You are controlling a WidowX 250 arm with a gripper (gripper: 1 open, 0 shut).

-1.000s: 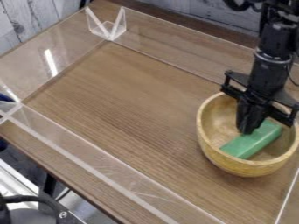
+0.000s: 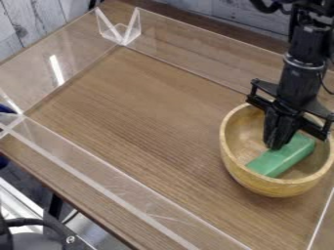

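Note:
A round wooden bowl (image 2: 248, 172) stands on the right part of the table, with a green block (image 2: 283, 156) lying inside it. My black gripper (image 2: 274, 127) points down over the bowl at its back, its fingertips low at or just inside the rim, near the block's upper end. It looks shut; I cannot see anything held between its fingers.
The wooden table (image 2: 117, 117) is mostly clear to the left and front of the bowl. A small clear plastic piece (image 2: 120, 29) is at the back left. A black object (image 2: 26, 234) sits at the bottom left corner, beyond the table edge.
The gripper has shifted very slightly, and the green block in the bowl sits a little differently. The bowl has hardly moved.

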